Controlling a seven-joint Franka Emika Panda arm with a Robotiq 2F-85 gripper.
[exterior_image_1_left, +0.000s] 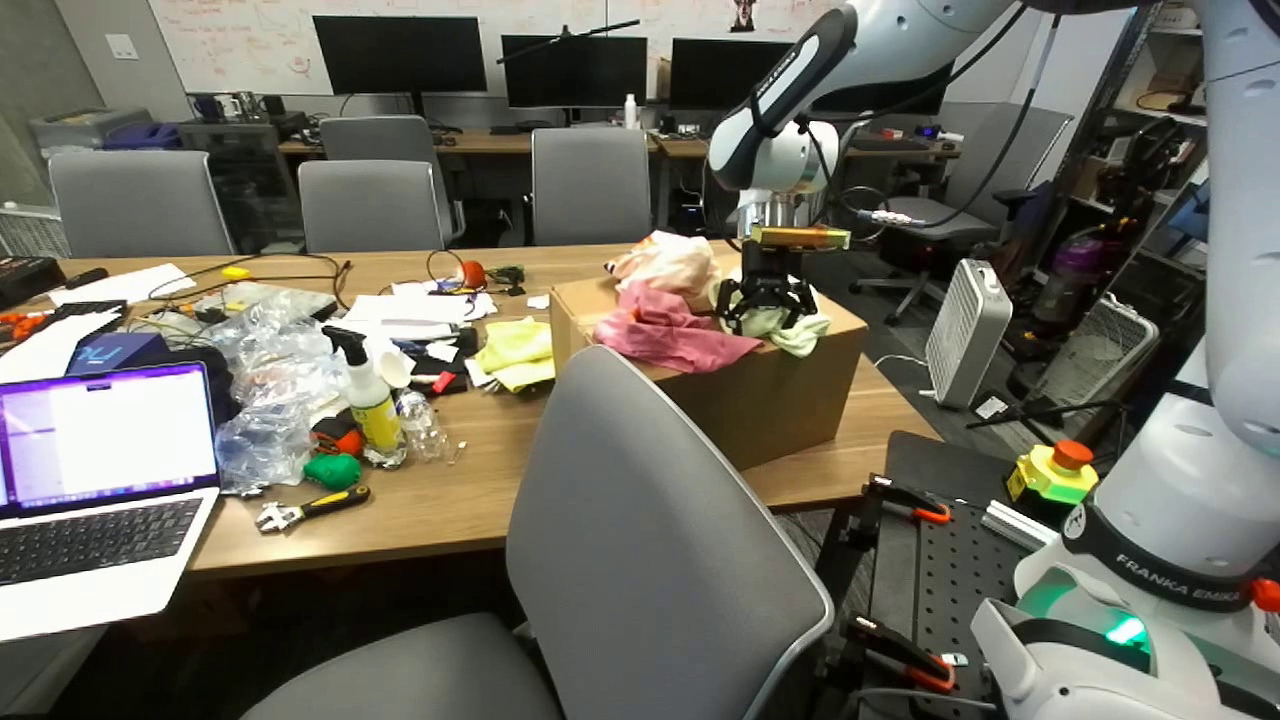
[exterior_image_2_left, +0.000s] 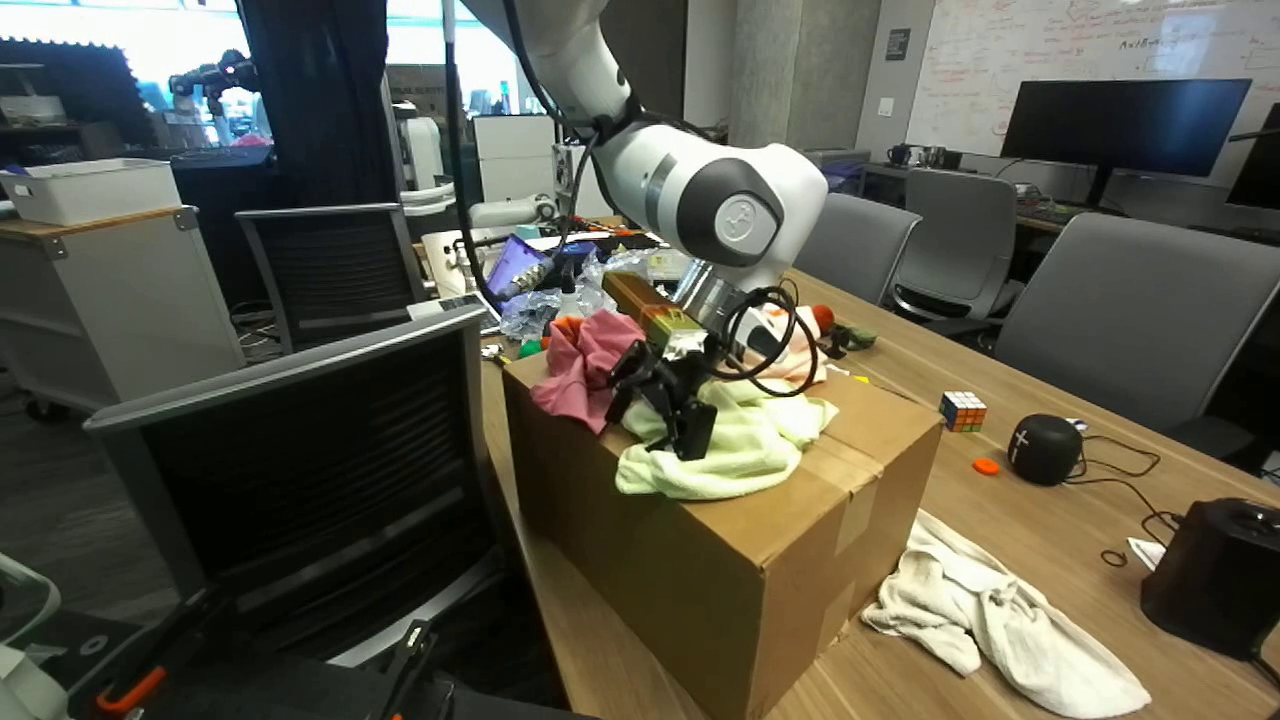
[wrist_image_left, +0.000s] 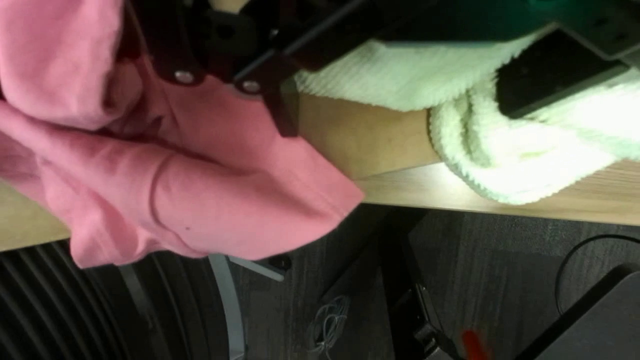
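My gripper (exterior_image_1_left: 764, 322) is open, low over the cardboard box (exterior_image_1_left: 768, 414), with its fingers spread at the pale green cloth (exterior_image_2_left: 746, 446). In the wrist view one finger (wrist_image_left: 555, 81) lies over the pale green cloth (wrist_image_left: 480, 138), while the other finger (wrist_image_left: 282, 111) is beside the pink cloth (wrist_image_left: 240, 174). Bare cardboard shows between the two cloths there. On the box top the pink cloth (exterior_image_1_left: 672, 332) lies left of the green one and hangs over the front edge. Behind them rests a peach cloth (exterior_image_1_left: 663, 264). Whether the fingertips touch fabric, I cannot tell.
A grey chair (exterior_image_1_left: 672, 540) stands against the table's near side. A white cloth (exterior_image_2_left: 1002, 618), a Rubik's cube (exterior_image_2_left: 963, 410) and a black speaker (exterior_image_2_left: 1045, 449) lie beyond the box. Clutter, including a spray bottle (exterior_image_1_left: 373, 408) and a yellow cloth (exterior_image_1_left: 517, 350), covers the table's left.
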